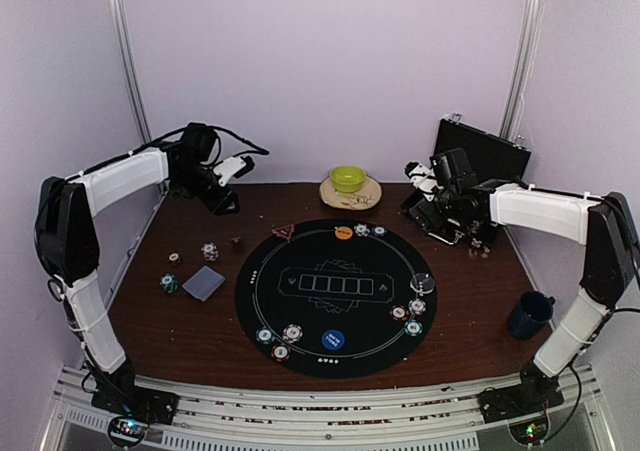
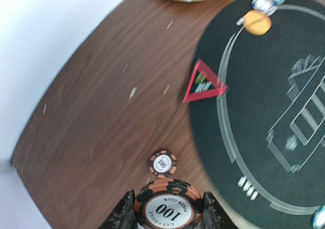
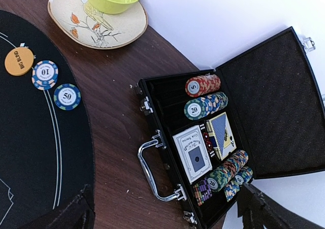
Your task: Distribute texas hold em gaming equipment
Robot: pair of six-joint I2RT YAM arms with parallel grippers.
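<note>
In the left wrist view my left gripper is shut on a black-and-orange 100 poker chip (image 2: pixel 167 211), held above the wood table, with another 100 chip (image 2: pixel 162 163) lying below beside the mat's edge. The black poker mat (image 1: pixel 335 291) carries chips, an orange big blind button (image 3: pixel 19 61), a blue button (image 1: pixel 332 339) and a red triangle marker (image 2: pixel 203 94). My right gripper hangs open over the chip case (image 3: pixel 162 122), which stands open with chip stacks and two card decks.
A plate (image 3: pixel 66 21) with a green bowl (image 1: pixel 348 176) sits at the back. A dark mug (image 1: pixel 528 316) stands at the right. At the left lie a card deck (image 1: pixel 204 283) and chip piles (image 1: pixel 169 283). The back-left table is clear.
</note>
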